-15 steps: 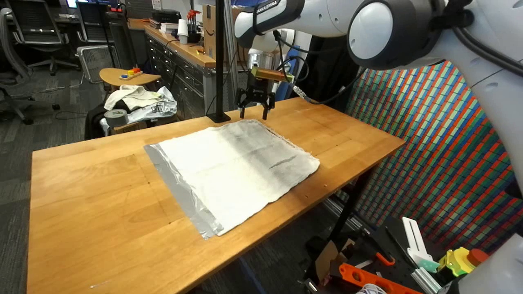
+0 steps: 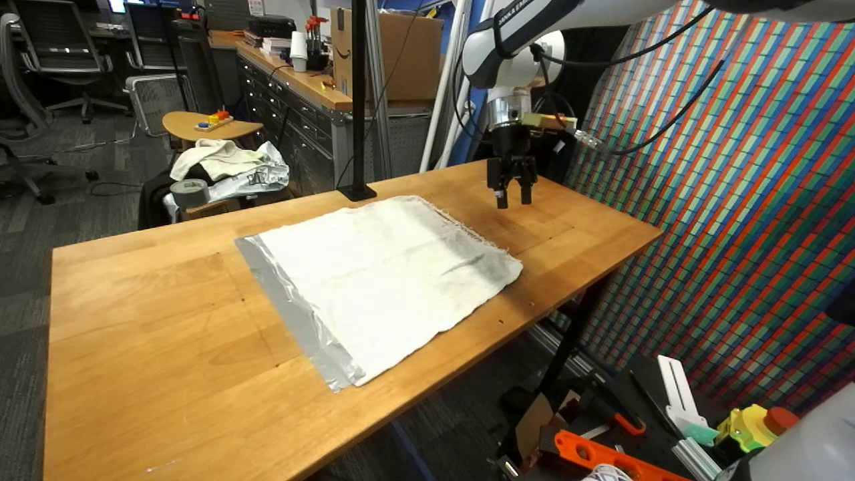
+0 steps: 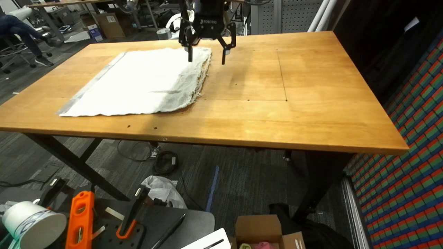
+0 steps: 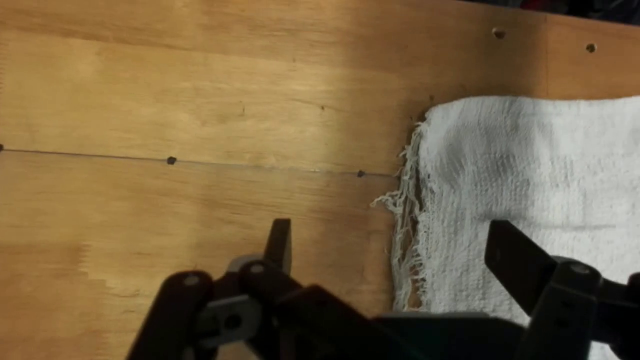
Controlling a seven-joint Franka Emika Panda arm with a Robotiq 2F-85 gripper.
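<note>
A white cloth (image 2: 393,272) lies spread nearly flat on the wooden table, its frayed end on the side toward the coloured wall. Grey tape (image 2: 300,321) runs along the opposite end. My gripper (image 2: 513,199) hangs above the tabletop, apart from the cloth, with empty space between its fingers. Exterior view 2 shows the gripper (image 3: 206,60) with its fingers wide apart. In the wrist view, the cloth (image 4: 540,174) fills the right side, its loose threads below and between the two open fingers; one of these fingers (image 4: 279,246) appears over bare wood.
Bare wooden tabletop (image 3: 315,83) stretches beyond the frayed end, and more bare table (image 2: 152,353) lies past the taped end. A black post (image 2: 358,104) rises at the table's back edge. Tools, including an orange level (image 3: 81,220), lie on a separate low surface.
The arm has swung right in exterior view 1, taking the gripper from the back edge near the black post to beyond the frayed end. The cloth has stayed put; the shadow over it has shrunk.
</note>
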